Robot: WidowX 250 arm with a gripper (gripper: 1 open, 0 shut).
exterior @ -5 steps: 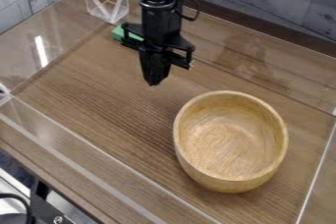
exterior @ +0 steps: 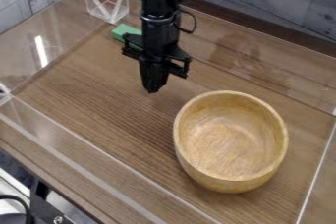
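A black robot arm reaches down from the top of the camera view, its gripper (exterior: pixel 153 79) pointing down over the middle of the wooden surface, left of and above a large yellow-tan bowl (exterior: pixel 229 141). The bowl appears empty. A small green object (exterior: pixel 125 31) lies behind the arm, on its left. The fingertips are dark and small, so whether the gripper is open or shut cannot be made out.
Clear plastic walls bound the surface (exterior: pixel 82 110) at the back. Clear plastic pieces stand at the left edge and top left. A cable shows at the bottom left corner. The left and front middle are clear.
The arm and gripper have shifted slightly to the left. The bowl and green object have not visibly moved.
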